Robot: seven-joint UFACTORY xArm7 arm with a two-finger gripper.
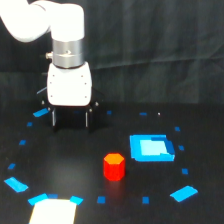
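A red block with a hexagonal top sits on the black table, right of and nearer the camera than my gripper. Behind it and to the right lies a blue square with a white middle. High at the left, the white arm holds my gripper pointing down. Its two dark, thin fingers stand wide apart with only dark background between them. It touches neither the block nor the square.
Strips of blue tape and small blue marks are scattered over the table. A pale, bright square with blue corners lies at the front left edge. The table's middle is mostly clear, and a dark curtain hangs behind.
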